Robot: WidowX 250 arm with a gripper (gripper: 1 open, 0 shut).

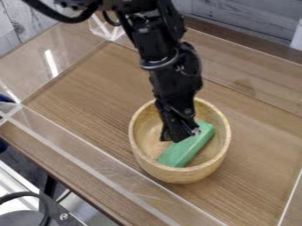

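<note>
A beige round bowl (210, 168) stands on the wooden table, centre right in the camera view. A green oblong block (185, 152) lies slanted inside it. My black gripper (177, 131) hangs over the bowl's back half, its tip just above and left of the block's upper end. It looks shut, with nothing visible between its fingers. The arm hides part of the bowl's back rim.
Bare table (83, 97) lies to the left and right. Clear strips run along the left and front edges. Black cables show at lower left, and a white panel stands at the back right.
</note>
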